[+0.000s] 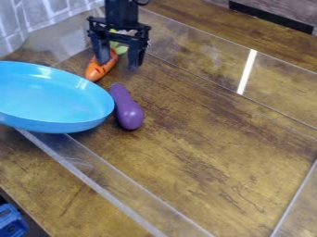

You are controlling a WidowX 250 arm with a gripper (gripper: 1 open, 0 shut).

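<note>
My black gripper (pixel 118 48) is open at the top left, over a carrot (pixel 102 65) and a yellow-green item (pixel 120 46) that it partly hides. An eggplant (pixel 125 107) lies lower down, beside a large blue dish (pixel 47 96).
The wooden table (pixel 217 139) has wide free room to the right and front. Transparent strips run across it. A white wall with a clear barrier is at the back left, and a blue object (pixel 9 222) sits at the bottom left corner.
</note>
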